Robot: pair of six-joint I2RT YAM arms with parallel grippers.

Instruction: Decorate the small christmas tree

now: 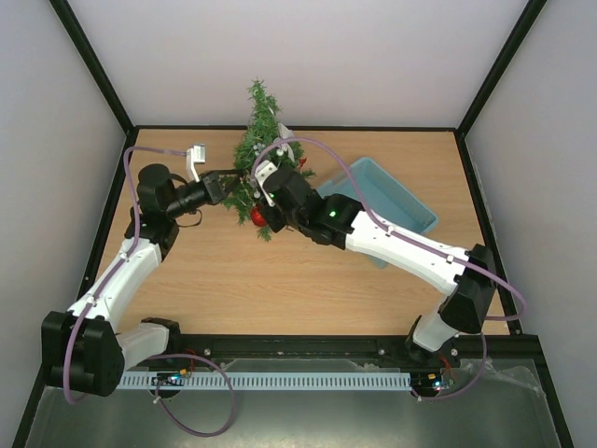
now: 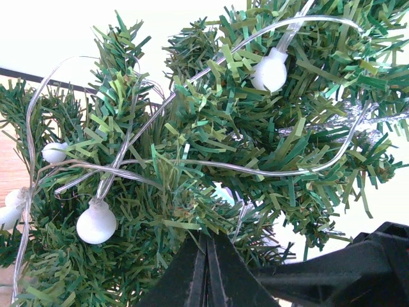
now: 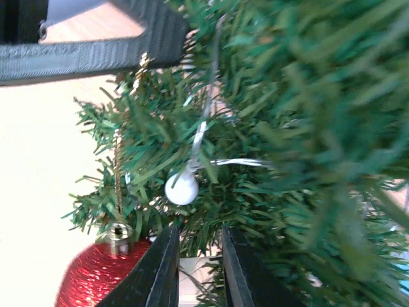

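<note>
The small green Christmas tree (image 1: pixel 261 117) stands at the back of the table, wrapped in a wire of white bulbs (image 2: pixel 96 222). A glittery red ball (image 3: pixel 96 272) hangs by its gold cord (image 3: pixel 117 160) at the tree's lower front; it also shows from above as a red spot (image 1: pixel 258 217). My right gripper is partly open, its fingers (image 3: pixel 161 275) apart beside the ball, with no ornament between them. On the tree's left side my left gripper is shut, its tips against green needles. Whether it pinches any twig is hidden.
A blue bin (image 1: pixel 396 201) stands right of the tree, partly behind my right arm (image 1: pixel 410 247). Another red decoration (image 1: pixel 302 162) shows on the tree's right side. The table's front half (image 1: pixel 252 299) is bare.
</note>
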